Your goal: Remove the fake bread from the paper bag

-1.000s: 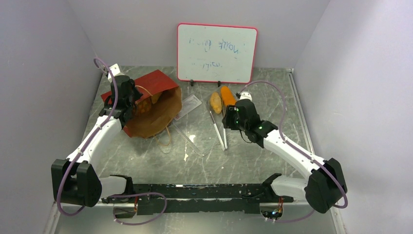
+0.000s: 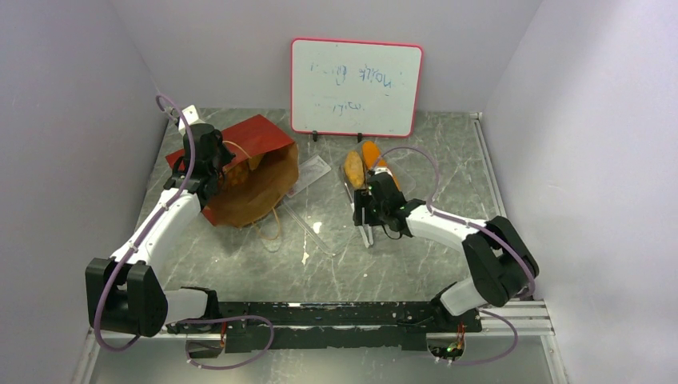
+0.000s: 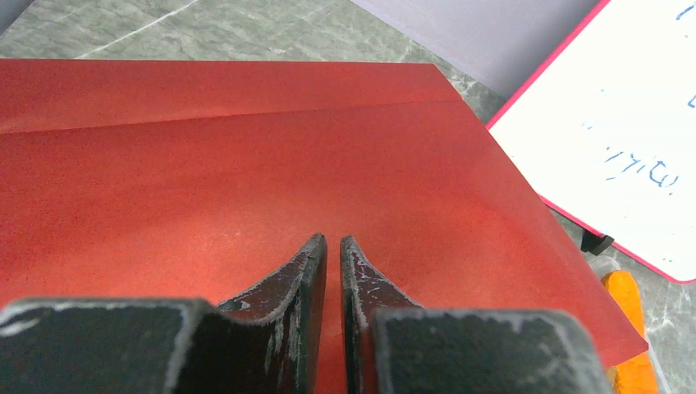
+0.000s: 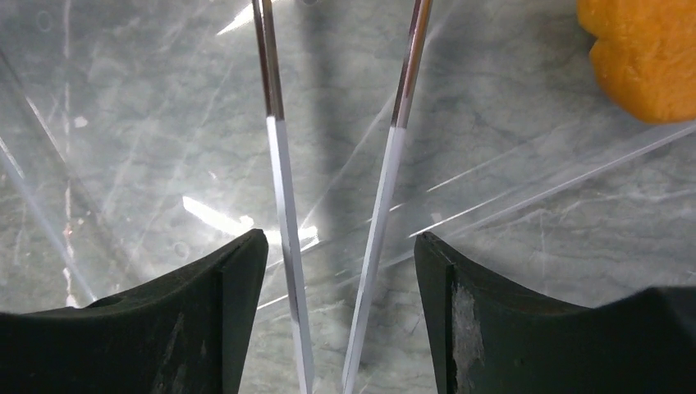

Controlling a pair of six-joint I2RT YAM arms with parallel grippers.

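Note:
The paper bag (image 2: 272, 180), red outside and brown inside, lies on its side at the left, with bread (image 2: 234, 176) partly visible inside. My left gripper (image 2: 220, 160) is shut on its upper red side. Two pieces of bread (image 2: 352, 168) (image 4: 644, 57), yellow and orange, lie outside on a clear plastic tray at the centre right. My right gripper (image 2: 361, 206) is part open and low over the tray, around one pair of tongs, with nothing gripped.
A whiteboard (image 2: 356, 84) stands at the back on small feet. A clear plastic piece (image 2: 308, 176) lies beside the bag. The front centre and right side of the table (image 2: 448, 168) are bare.
My right gripper has moved left and down toward the tray's front, over the tongs. The left arm and bag show no clear change.

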